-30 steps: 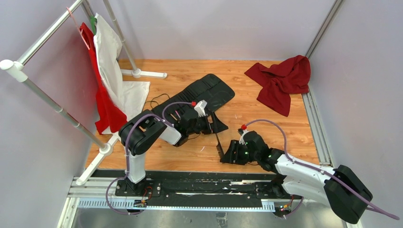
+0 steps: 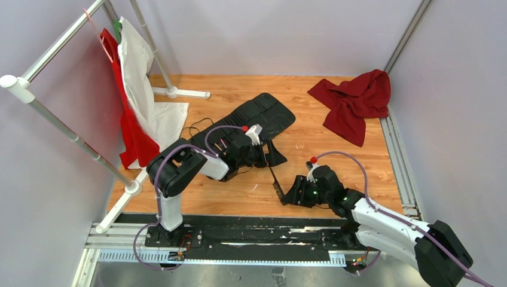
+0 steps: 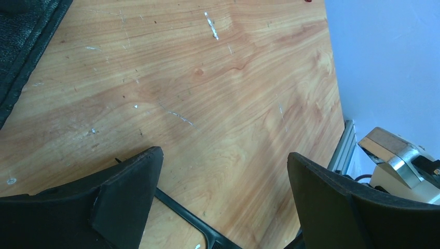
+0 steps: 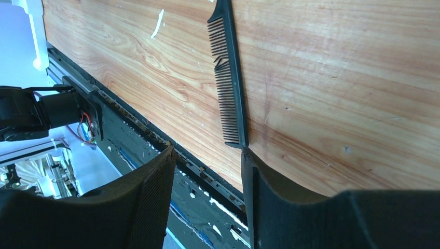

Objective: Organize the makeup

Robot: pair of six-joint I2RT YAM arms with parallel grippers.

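Observation:
A black tail comb point(image 2: 278, 189) lies on the wooden table, its thin tail pointing towards my left gripper point(image 2: 277, 154). In the left wrist view that gripper is open, its fingers wide apart; the tail point(image 3: 179, 208) runs partly behind the left finger, with nothing held. My right gripper is open as well, and its fingertips stand near the toothed end of the comb point(image 4: 228, 83), by the right finger; whether they touch cannot be told. Behind the left gripper a black makeup roll point(image 2: 268, 113) is spread out, partly covered by the arm.
A dark red cloth point(image 2: 359, 101) is crumpled at the back right. On the left stands a white rack point(image 2: 57, 122) with a red garment point(image 2: 133, 128) and a white one point(image 2: 135, 72). The table's right side is mostly bare.
My right gripper has shifted slightly to the right, and the comb's toothed end lies a little further right too. The left arm has hardly moved.

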